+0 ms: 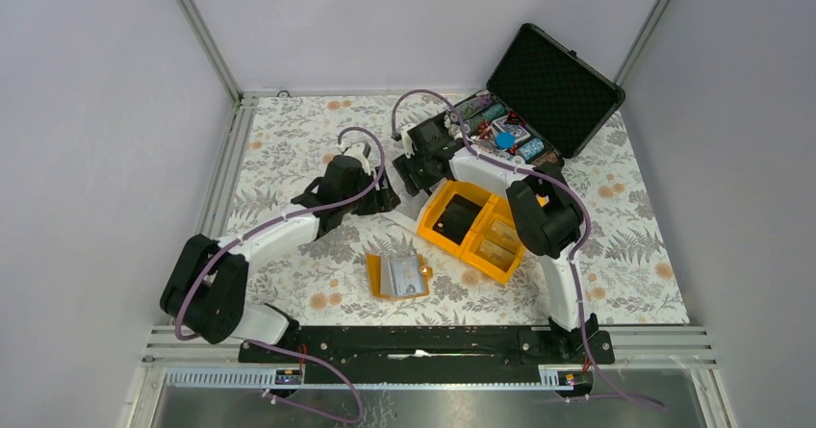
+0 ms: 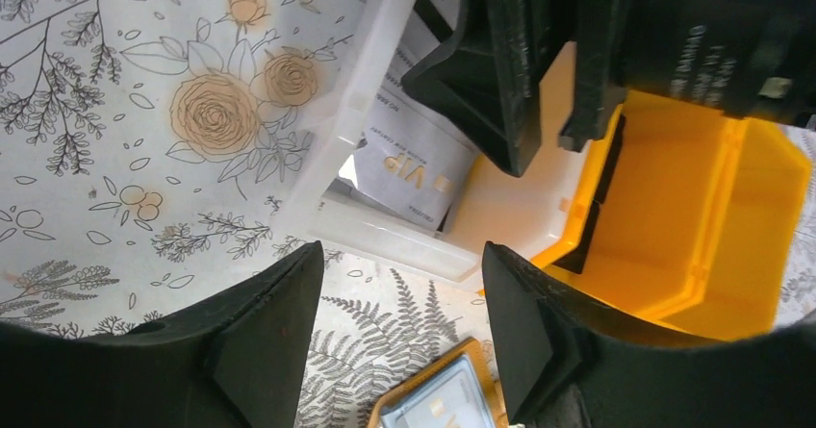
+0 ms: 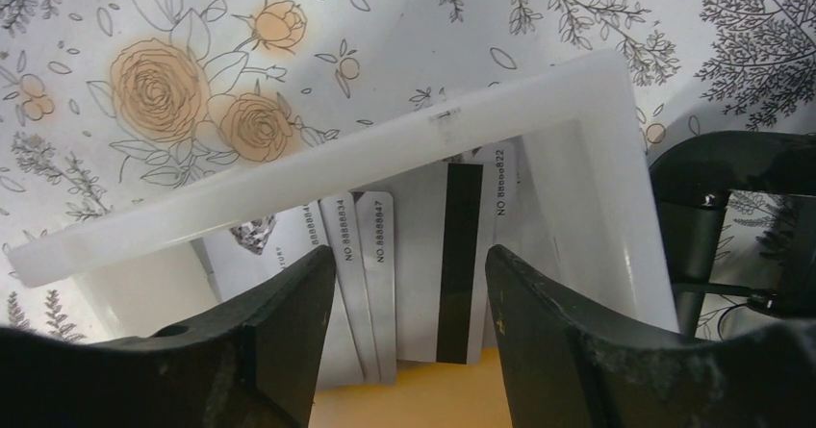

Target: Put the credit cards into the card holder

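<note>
In the white tray lie several pale credit cards, some striped or numbered; one shows "VIP" in the left wrist view. My right gripper is open over the cards. My left gripper stands open beside the tray's outer wall, nothing between its fingers; the right gripper also shows above the cards in that view. The yellow card holder (image 1: 375,274), with clear sleeves, lies open on the table, nearer the front.
A yellow compartment box (image 1: 467,253) adjoins the white tray. An open black case (image 1: 553,82) with assorted items stands at the back right. The floral cloth is clear at left.
</note>
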